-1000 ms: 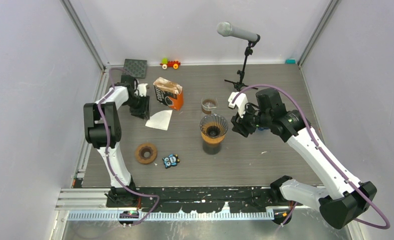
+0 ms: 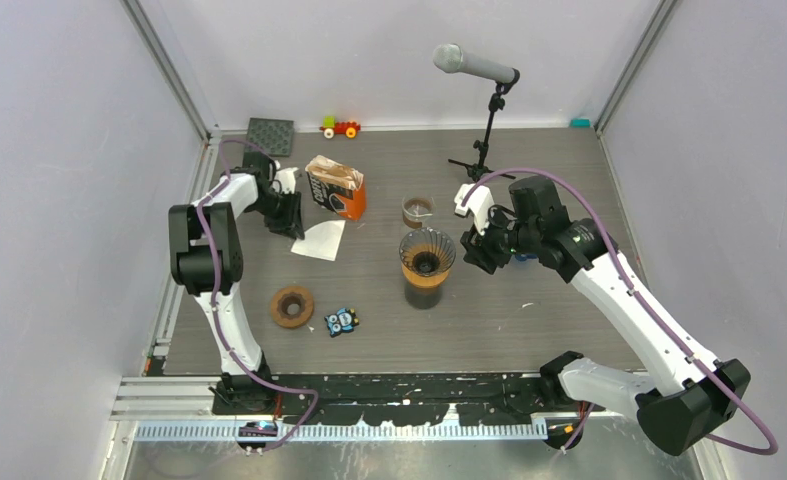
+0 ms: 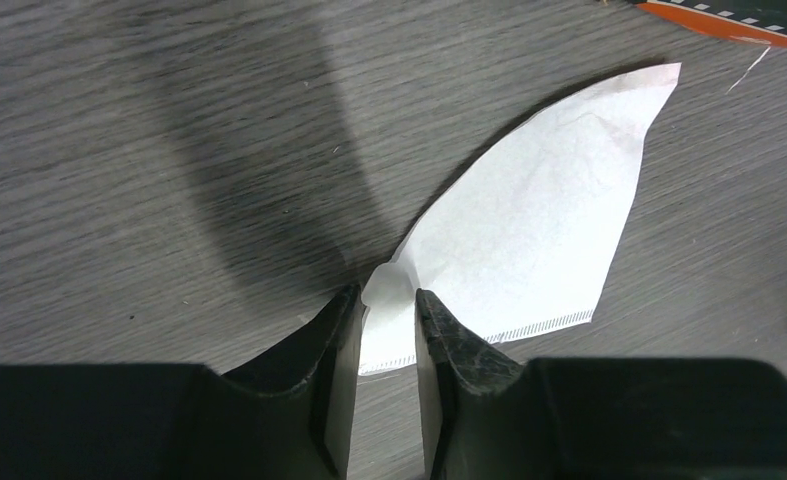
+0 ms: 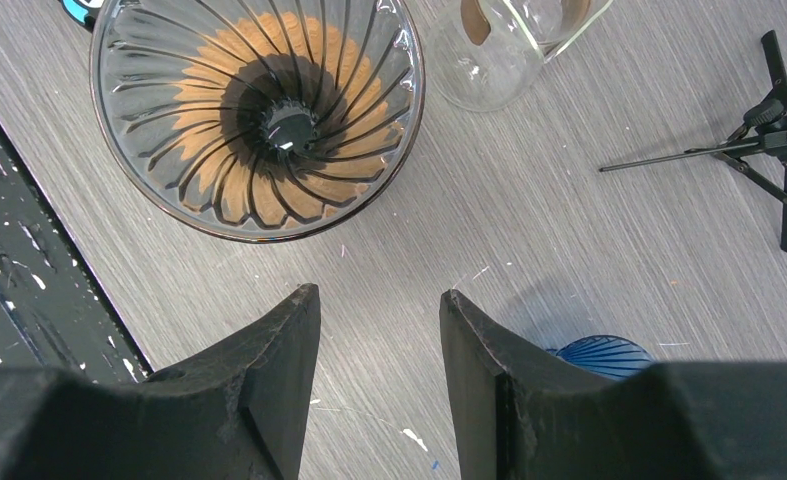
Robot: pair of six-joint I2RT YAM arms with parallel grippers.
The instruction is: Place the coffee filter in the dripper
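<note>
The white coffee filter (image 2: 319, 240) lies on the table near my left gripper (image 2: 297, 232). In the left wrist view, one edge of the filter (image 3: 539, 200) reaches between the fingertips of my left gripper. A small white bulge of paper shows there, and a gap remains between the fingers. The ribbed clear dripper (image 2: 427, 252) sits on a stand with an orange-brown collar. To its right, my right gripper (image 2: 479, 262) is open and empty. The right wrist view shows the dripper (image 4: 149, 65) beyond the fingers, apart from them.
An orange and black coffee bag (image 2: 339, 190) stands behind the filter. A glass beaker (image 2: 417, 208) is just behind the dripper. Toward the front are a brown ring (image 2: 292, 306) and a blue clock-like item (image 2: 342, 321). A microphone stand (image 2: 487, 130) rises at the back right.
My left gripper has shifted very slightly to the right, and the filter lies a touch farther right too. The right arm looks almost still.
</note>
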